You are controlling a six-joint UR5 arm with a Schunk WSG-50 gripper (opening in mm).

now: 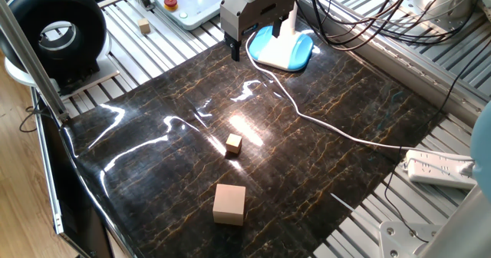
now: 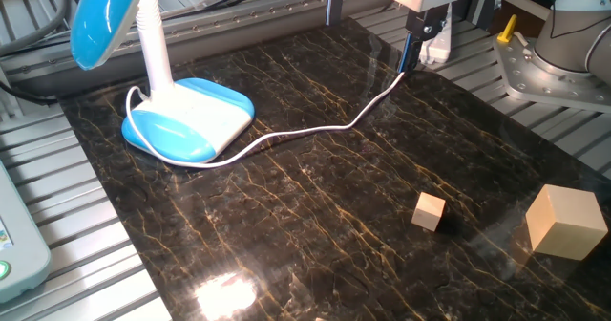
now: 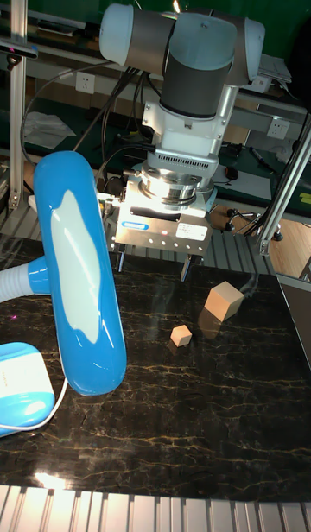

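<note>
My gripper (image 1: 262, 41) hangs above the dark marbled board with its two fingers set wide apart and nothing between them. Exterior view 3 shows the same gripper (image 3: 153, 271) open from the front. A small wooden cube (image 1: 233, 143) rests on the board, well away from the fingers. Beyond it sits a larger wooden block (image 1: 229, 204), paler and several times bigger. Both the small cube (image 2: 428, 211) and the large block (image 2: 565, 223) stand at the right in exterior view 2, apart from each other. Neither is touched by the gripper.
A blue and white desk lamp stands on its base (image 1: 281, 49) by the board's edge, its head (image 3: 81, 274) reaching over the board. Its white cable (image 2: 315, 129) crosses the board to a power strip (image 1: 439, 169). Another small cube (image 1: 143, 26) lies off the board.
</note>
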